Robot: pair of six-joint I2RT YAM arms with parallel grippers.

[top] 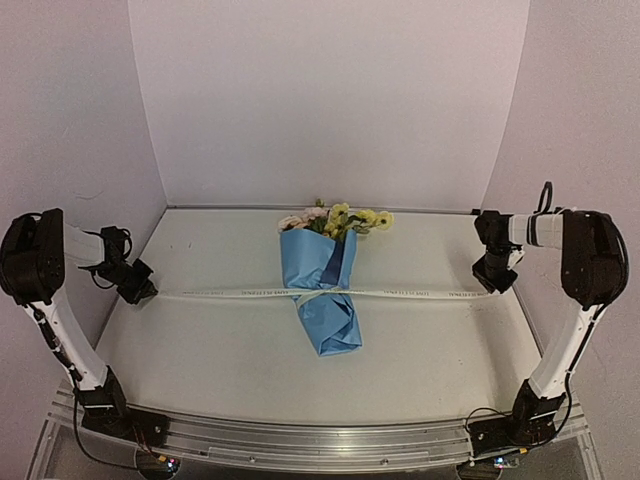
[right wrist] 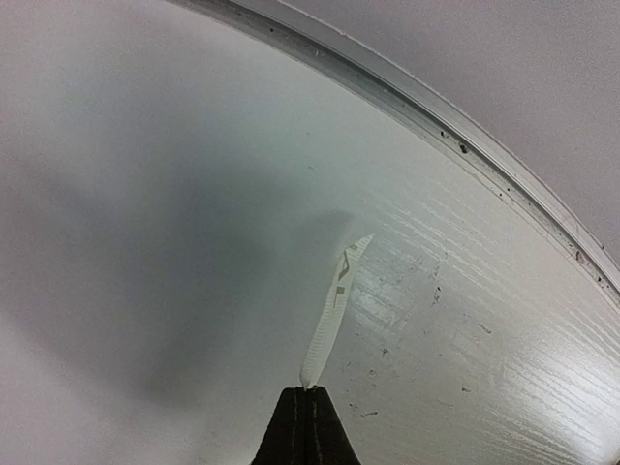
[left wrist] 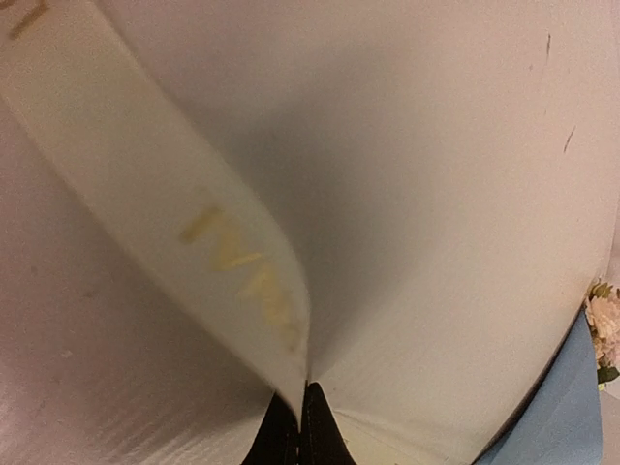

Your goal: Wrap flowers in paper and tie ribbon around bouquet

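In the top view the bouquet, a blue paper wrap (top: 325, 322) with pink and yellow flowers (top: 345, 219) at its far end, lies mid-table. A pale printed ribbon (top: 420, 294) circles its waist, cinching the paper, and both tails run out straight and taut to the sides. At the left tail's end my left gripper is shut on the ribbon. Far to the right, my right gripper is shut on the other tail, a short free end sticking out past its fingertips. How the ribbon crosses at the waist is too small to tell.
The white table (top: 210, 360) is bare in front of and on both sides of the bouquet. Walls rise at the back and both sides, and a metal rail (top: 330, 428) runs along the front edge.
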